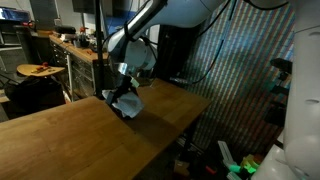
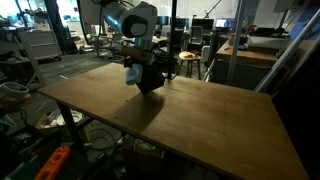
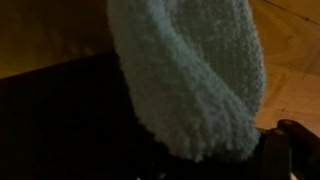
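Observation:
A pale, light-blue cloth point(image 1: 129, 103) hangs from my gripper point(image 1: 122, 88) over the wooden table, near its far edge in exterior view 1. In exterior view 2 the cloth point(image 2: 133, 74) shows on the left side of a dark box point(image 2: 152, 78). In the wrist view the fuzzy cloth point(image 3: 190, 75) fills the middle and covers most of the fingers. Dark material point(image 3: 60, 120) lies below and left of it. My gripper is shut on the cloth; its fingertips are mostly hidden.
The wooden table point(image 2: 215, 120) is bare across its near and right parts. Behind it stand a stool point(image 1: 38, 71), a black post and other desks. A dark corrugated wall borders the right in exterior view 1.

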